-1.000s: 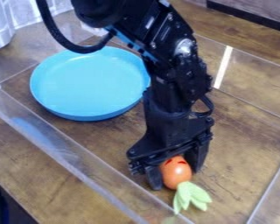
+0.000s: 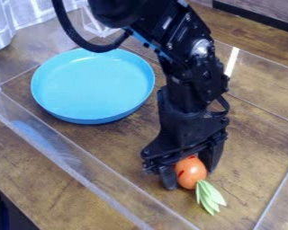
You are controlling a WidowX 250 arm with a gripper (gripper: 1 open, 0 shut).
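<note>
My black gripper (image 2: 190,167) is down at the wooden tabletop, its fingers around an orange toy carrot (image 2: 191,176) with pale green leaves (image 2: 209,197) pointing toward the front right. The fingers sit on either side of the orange body; whether they press on it is unclear.
A blue plate (image 2: 93,85) lies at the back left on the table. Clear strips or panel edges cross the table at left and right. Bare wood (image 2: 248,153) shows to the right of the arm, and a white translucent object stands in the top left corner.
The gripper has shifted slightly up and right over the last second, and the carrot with its leaves has moved a little to the right, its leaves turning slightly.
</note>
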